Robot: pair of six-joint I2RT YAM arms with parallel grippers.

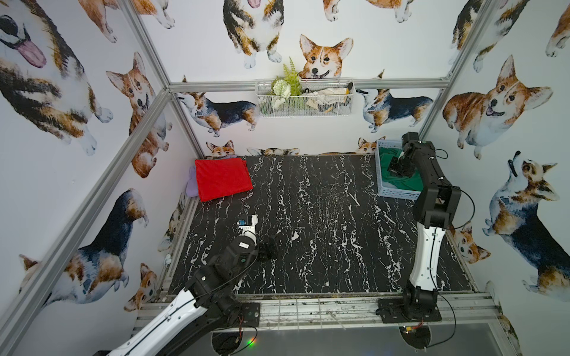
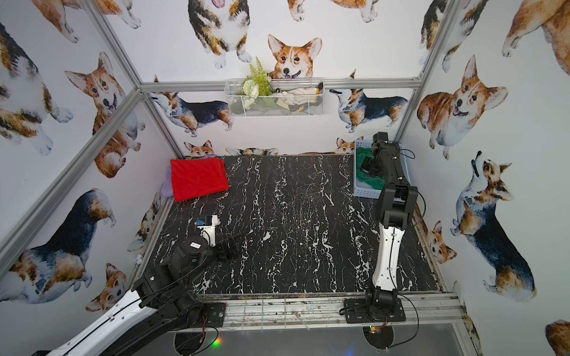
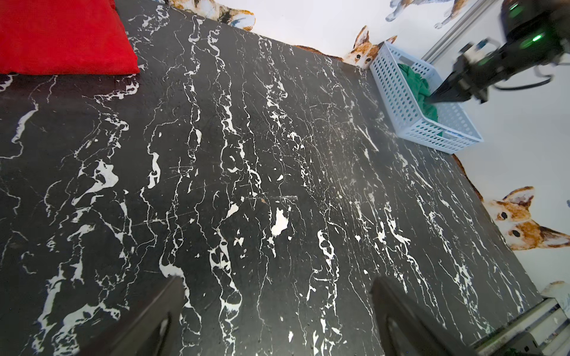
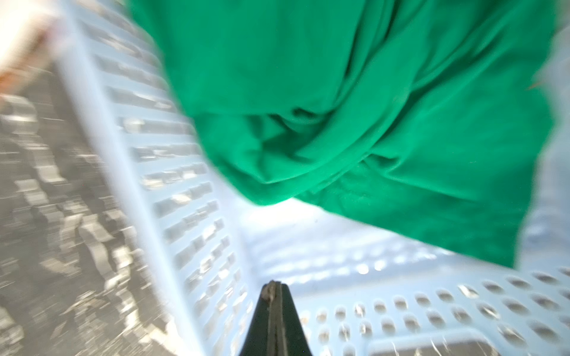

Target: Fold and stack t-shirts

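A rumpled green t-shirt lies in the light blue basket at the back right. My right gripper is shut with nothing between its fingers; the cloth lies clear of its tips in the right wrist view, above the basket's near corner. At the back left rests a folded red t-shirt, with a purple garment showing at its left edge. My left gripper stands open and empty over bare table at the front left, its fingers wide apart.
The black marbled tabletop is bare between the red pile and the basket. Basket walls surround the green cloth. A wire shelf with a plant hangs on the back wall, above the table.
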